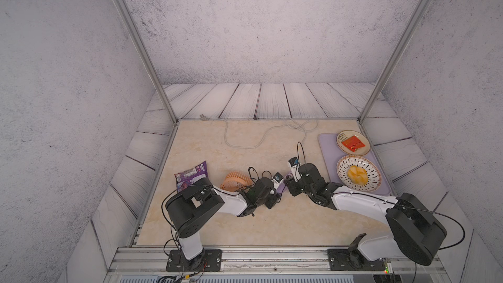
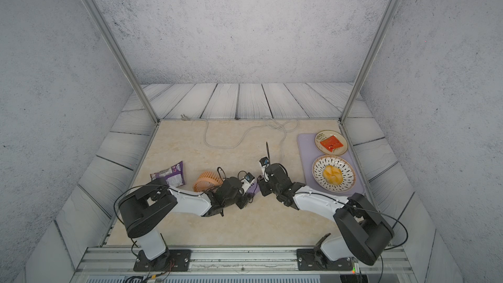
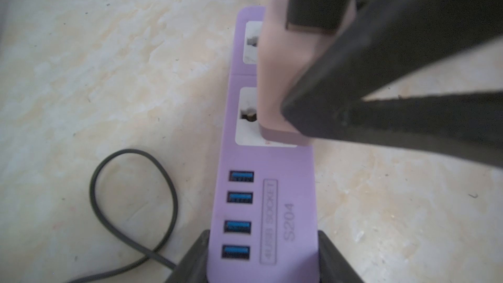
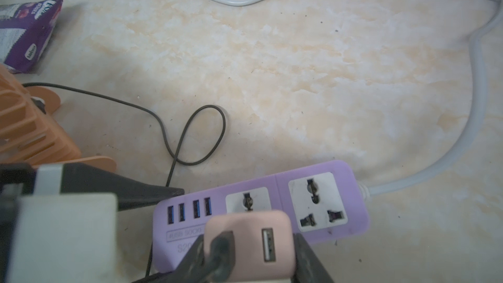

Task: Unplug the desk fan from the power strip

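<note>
The purple power strip (image 3: 262,162) lies on the table, its USB end between the fingers of my left gripper, which is shut on it. A pink plug adapter (image 4: 246,225) sits between the fingers of my right gripper, shut on its sides, over the socket nearer the USB ports. Whether its pins are in the socket cannot be told. A dark plug (image 3: 322,0) seems to sit in the adapter's top. The orange desk fan (image 4: 31,125) stands left of the strip, with a thin black cable (image 4: 222,125) looping from it.
A purple snack bag lies at the left. At the right, a lilac tray (image 1: 327,149) bears two plates (image 1: 340,175). A white cord (image 1: 246,147) trails across the back of the table; the front middle is clear.
</note>
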